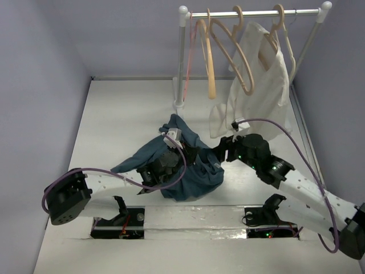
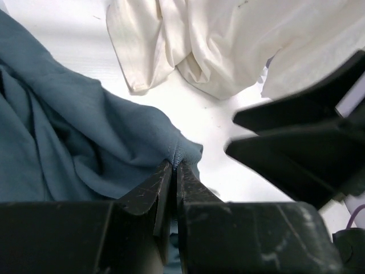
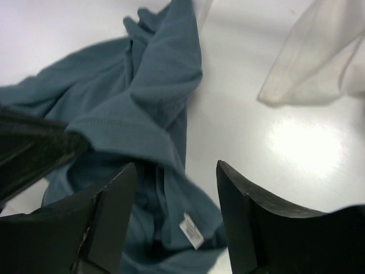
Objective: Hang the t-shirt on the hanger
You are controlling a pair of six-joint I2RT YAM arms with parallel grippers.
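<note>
A crumpled teal T-shirt (image 1: 191,180) lies on the white floor of the workspace. My left gripper is shut on a raised edge of it, its ribbed band at the fingertips. Just right of that, my right gripper (image 1: 222,149) stands open above the shirt's right part, apart from the held edge. Its dark fingers (image 3: 91,228) show over the cloth in the right wrist view. Wooden hangers (image 1: 242,60) hang on the white rail (image 1: 256,13) at the back.
A cream garment (image 1: 259,97) hangs on the rack's right side, its lower end near the floor behind my right gripper. Bare floor (image 1: 108,114) lies at the left and back left.
</note>
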